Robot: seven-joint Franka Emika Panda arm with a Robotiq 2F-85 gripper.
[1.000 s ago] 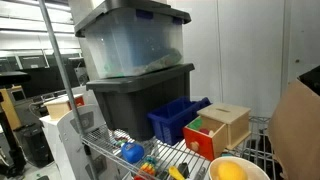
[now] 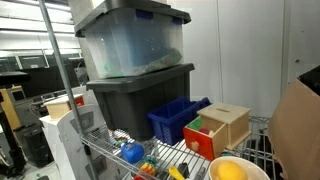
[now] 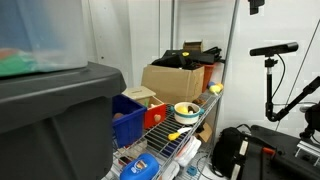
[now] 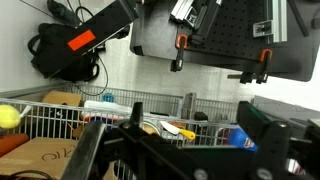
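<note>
My gripper shows along the bottom of the wrist view, its dark fingers spread wide apart. It is open, and I see nothing held between them. Below it lies a wire rack [image 4: 60, 112] with toys and bins. A yellow-handled object [image 4: 180, 131] shows on the rack between the fingers. In exterior view 1, a white bowl [image 2: 247, 160] holds a yellow ball [image 2: 231, 171]. Near it are a small wooden box [image 2: 224, 122] with a red and green front, a blue bin [image 2: 178, 116] and a blue round thing [image 2: 132, 152]. I cannot make out the gripper clearly in the exterior views.
Stacked on the rack are a black bin [image 2: 140, 100] and a clear bin [image 2: 132, 42]. A cardboard box [image 3: 172, 85] stands at the rack's far end. In the wrist view, a black perforated table [image 4: 250, 40] lies beyond a strip of bare floor [image 4: 150, 77].
</note>
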